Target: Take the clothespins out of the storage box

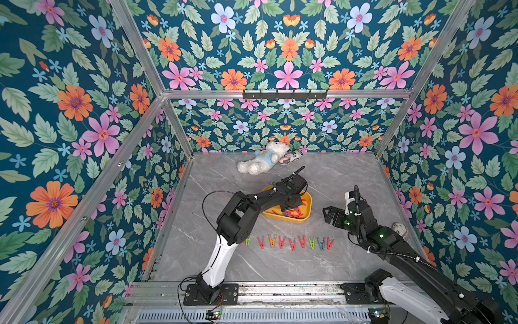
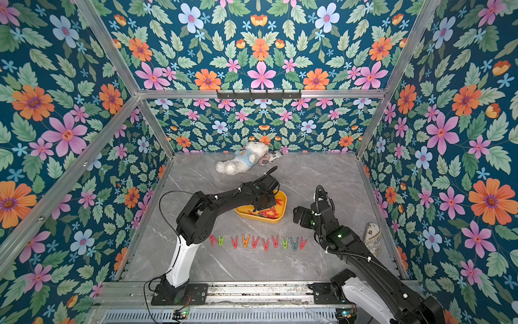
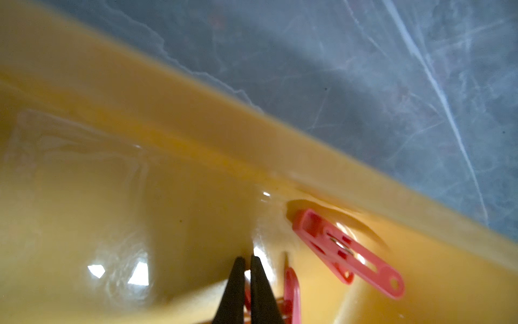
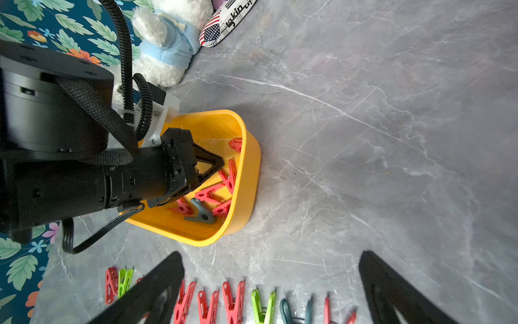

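Note:
The yellow storage box (image 4: 245, 178) holds several red clothespins (image 4: 209, 194) and a grey one (image 4: 202, 215). My left gripper is down inside it, shut, with a red clothespin (image 3: 348, 253) by the box wall to its right and another partly hidden behind its fingertips. A row of red, green, orange and grey clothespins (image 2: 246, 240) lies on the table in front of the box. My right gripper stands open to the right of the box, above the table, with nothing held.
A white plush bear (image 2: 239, 161) and a printed pouch (image 2: 269, 157) lie at the back. A pale object (image 2: 371, 237) sits at the right edge, by my right arm. The table right of the box is mostly clear.

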